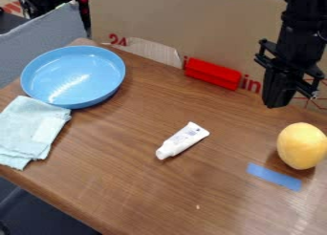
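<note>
The black gripper (278,94) hangs at the upper right, raised above the table and shut, with nothing visible between its fingers. Below it, apart, a round yellow object (301,145) rests on the wood near the right edge, beside a short strip of blue tape (273,177). A white tube (182,140) lies near the middle of the table. A blue plate (73,76) sits at the upper left, and a red block (212,74) lies along the back.
A pale folded cloth (31,131) lies at the left table edge. A cardboard sheet (173,19) stands behind the table. The wooden surface (153,196) is clear at the front.
</note>
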